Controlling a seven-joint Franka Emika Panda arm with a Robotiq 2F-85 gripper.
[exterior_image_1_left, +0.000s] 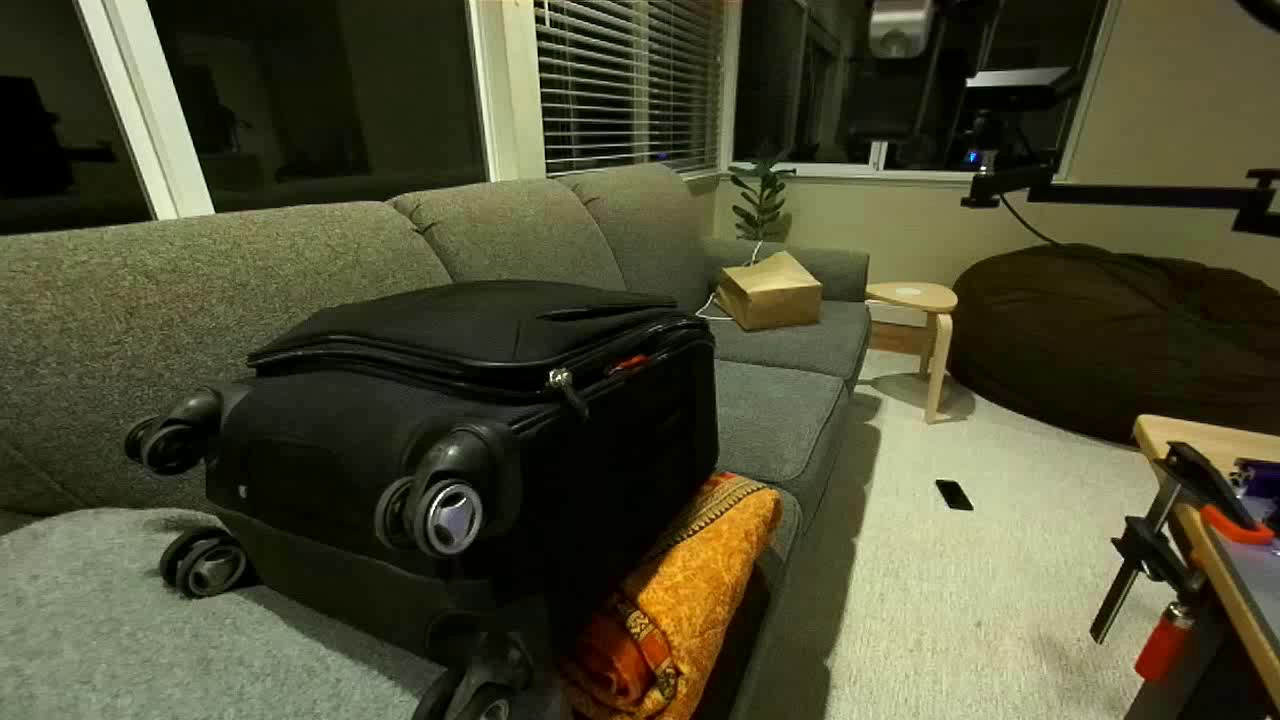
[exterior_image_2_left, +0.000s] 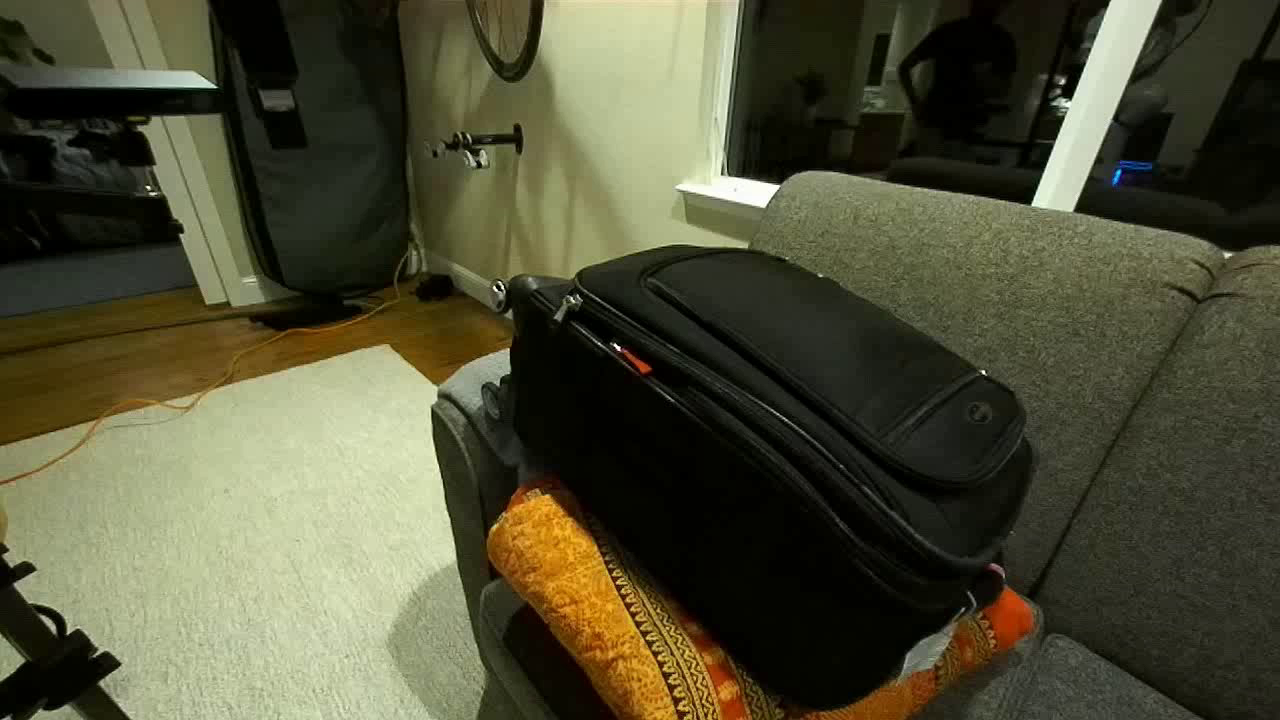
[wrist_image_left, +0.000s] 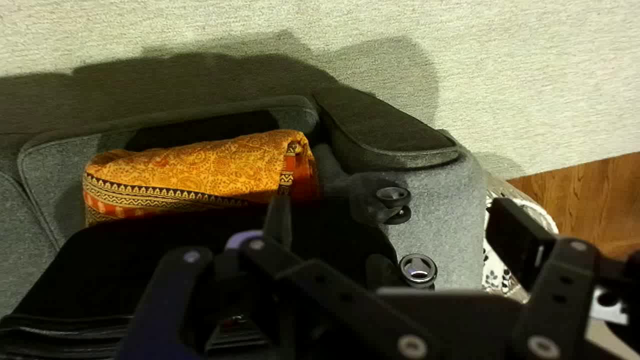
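In the wrist view my gripper stands open, its two dark fingers wide apart over the sofa-arm end of the suitcase, with nothing held between them. The black soft-sided suitcase (exterior_image_1_left: 480, 324) lies on the grey sofa (exterior_image_1_left: 156, 270), its wheels toward the near sofa arm. In the second exterior view, a red tag (exterior_image_2_left: 632, 360) shows along the zip of the suitcase. Beneath its front side is a folded orange patterned cloth (wrist_image_left: 210, 162), partly hidden by the case. Neither exterior view clearly shows the gripper's fingers.
A brown paper bag (exterior_image_1_left: 774, 294) rests at the sofa's far end, near a small wooden stool (exterior_image_1_left: 918, 298). A dark phone (exterior_image_1_left: 954, 494) lies on the pale carpet. At the right stands a table edge with a clamp (exterior_image_1_left: 1152, 546). Carpet in front of the sofa is mostly clear.
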